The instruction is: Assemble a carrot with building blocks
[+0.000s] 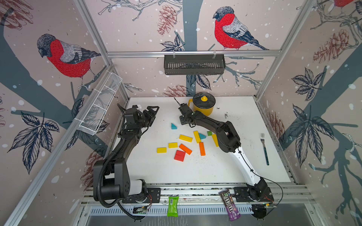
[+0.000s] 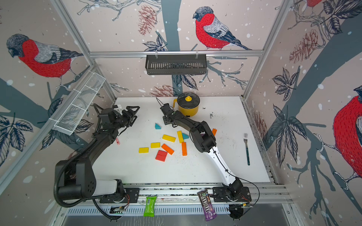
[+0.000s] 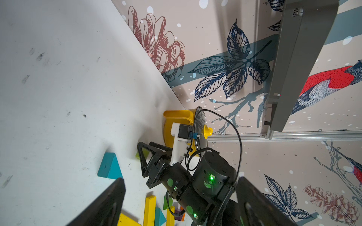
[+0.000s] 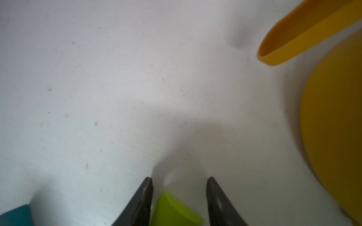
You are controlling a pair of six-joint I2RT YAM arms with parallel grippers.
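Observation:
Building blocks lie loose mid-table: red (image 1: 179,155), orange (image 1: 185,148), yellow (image 1: 185,137) and teal (image 1: 173,126). My right gripper is low over a green block (image 4: 173,212) beside the yellow pot (image 4: 328,124), its fingers part open at either side of the block's top; whether they touch it I cannot tell. My left gripper (image 1: 152,112) hangs open over the table's left side, its fingers blurred at the edges of the left wrist view.
A fork (image 1: 265,148) lies at the right. A white wire rack (image 1: 98,103) is on the left, a dark shelf (image 1: 194,64) on the back wall. The front table is mostly clear.

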